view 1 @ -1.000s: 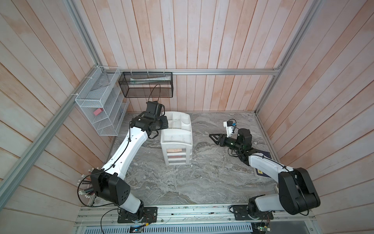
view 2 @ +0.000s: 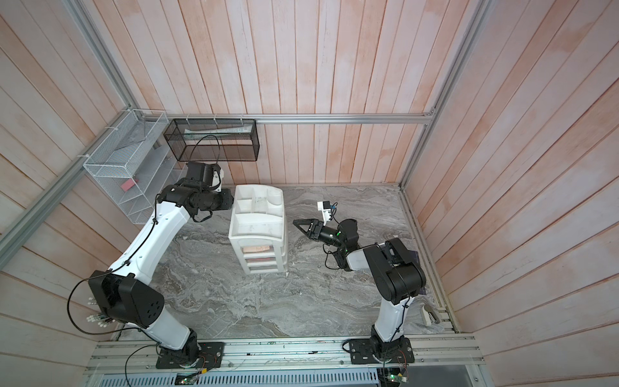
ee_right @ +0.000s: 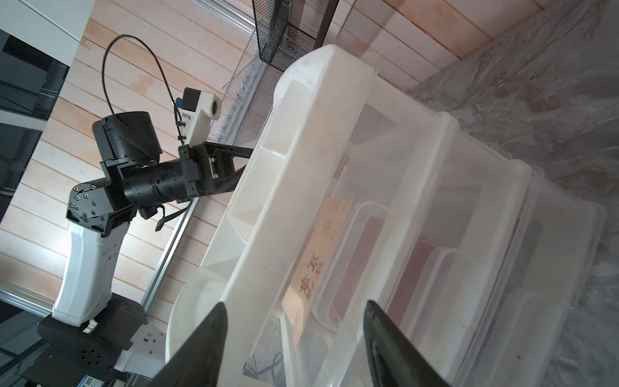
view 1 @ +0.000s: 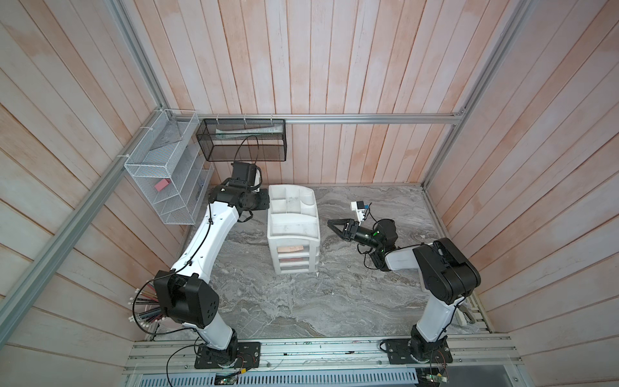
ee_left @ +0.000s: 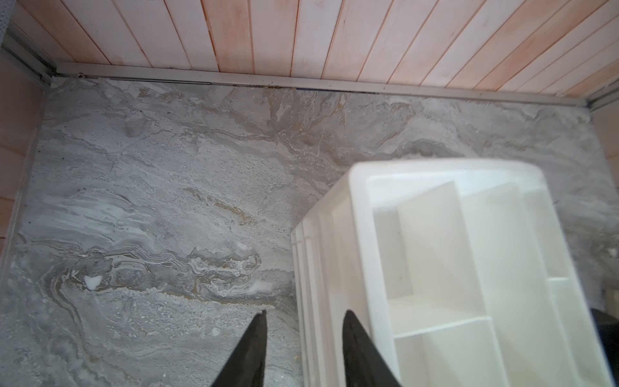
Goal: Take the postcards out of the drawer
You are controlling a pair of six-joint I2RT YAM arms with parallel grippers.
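Note:
A white drawer cabinet (view 1: 294,229) stands mid-table, its drawers facing the front. In the right wrist view a tan card with red characters (ee_right: 317,267) shows in the upper clear drawer; a pinkish flat item (ee_right: 414,274) is in the drawer below. Whether these are the postcards, I cannot tell. My left gripper is open at the cabinet's left side, beside its top edge; contact is unclear. Open and with no object held, my right gripper (view 1: 332,227) points at the cabinet's right side, with a gap between them.
Open compartments (ee_left: 445,258) on the cabinet top look empty. A black mesh basket (view 1: 241,140) hangs on the back wall, and a white wire rack (view 1: 166,174) at the left. Grey tabletop (view 1: 348,296) in front is clear.
My right arm has folded in and its gripper has come left, closer to the cabinet. The left gripper has drawn back slightly left. The cabinet has shifted a little, lately to the right.

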